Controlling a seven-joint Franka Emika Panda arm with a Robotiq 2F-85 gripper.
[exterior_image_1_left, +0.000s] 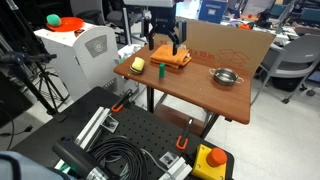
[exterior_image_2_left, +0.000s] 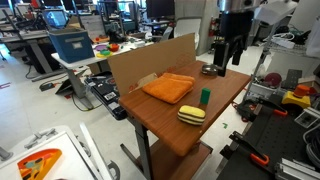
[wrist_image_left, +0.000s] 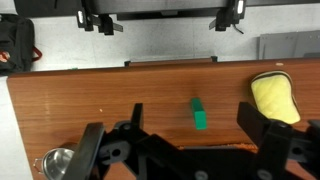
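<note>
My gripper (exterior_image_1_left: 163, 49) is open above the wooden table (exterior_image_1_left: 205, 93), with nothing held between its widely spread fingers. In the wrist view a small green object (wrist_image_left: 199, 113) shows in the gap between the fingers, down on the tabletop and apart from them. It stands upright in exterior view 2, where the green object (exterior_image_2_left: 205, 97) is near a yellow sponge-like item (exterior_image_2_left: 191, 115). An orange cloth (exterior_image_1_left: 172, 55) lies behind them. Toward the table's other end sits a metal pan (exterior_image_1_left: 226, 76), only partly visible in the wrist view.
A cardboard panel (exterior_image_1_left: 220, 43) runs along the table's back edge. Black coiled cables (exterior_image_1_left: 118, 158) and a yellow box with a red button (exterior_image_1_left: 211, 161) are at the near side. The tabletop's middle, between green object and pan, is clear.
</note>
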